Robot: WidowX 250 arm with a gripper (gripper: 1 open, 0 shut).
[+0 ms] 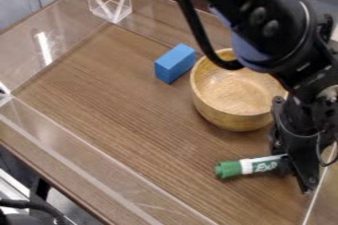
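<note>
A green and white cylindrical marker or tube (pixel 244 167) lies nearly flat near the lower right of the table. My gripper (pixel 292 158) is down at its right end, shut on it, with the fingertips partly hidden by the dark gripper body. A wooden bowl (pixel 222 106) sits just behind, up and left of the gripper.
A blue block (pixel 175 62) is left of the bowl. A clear plastic holder (pixel 111 2) stands at the back left. The left and middle of the wooden table (pixel 119 120) are otherwise clear. The table's edge runs along the lower left.
</note>
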